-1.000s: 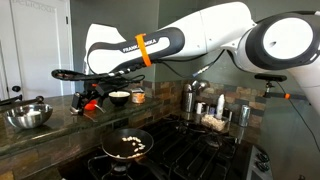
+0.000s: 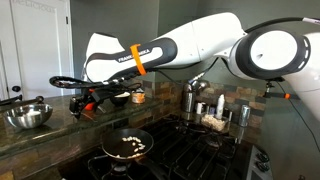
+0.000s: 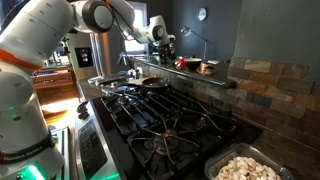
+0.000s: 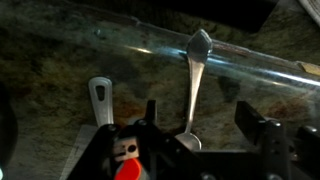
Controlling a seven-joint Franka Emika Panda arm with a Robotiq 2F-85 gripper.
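Note:
In the wrist view, a long silver spoon (image 4: pixel 195 85) lies on the dark stone counter, with its rounded end toward the bottom of the view. My gripper is over it, fingers apart, one black finger on each side of the spoon. Nothing is visibly clasped. To the left lies a utensil with a grey, holed handle (image 4: pixel 100 103). A red item (image 4: pixel 129 170) is partly hidden near my left finger. Exterior view 1 has the hand low over the ledge behind the stove; its fingertips are hard to make out there.
A metal bowl (image 2: pixel 30 116) stands on the ledge left of the hand. Below sits a pan (image 2: pixel 127 146) with pale pieces in it on the stove (image 2: pixel 195 145). A tray of pale pieces (image 3: pixel 248 166) rests at the stove's other end.
My hand has come down a little toward the ledge over the last second. The pan and bowl have stayed in place.

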